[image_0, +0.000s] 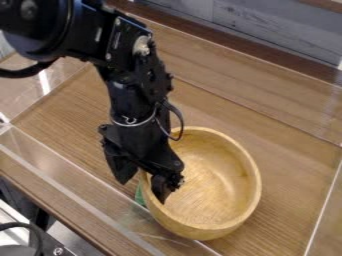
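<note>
A black robot gripper (142, 175) reaches down from the top left, its open fingers at the left rim of a light wooden bowl (214, 200). A small green object (142, 200) shows at the bowl's left side, low on the table, mostly hidden behind the bowl and gripper. Whether the fingers touch the rim is unclear.
The wooden table (274, 110) is clear behind and to the right of the bowl. A clear panel edge runs along the front left, and a grey wall (241, 40) stands at the back.
</note>
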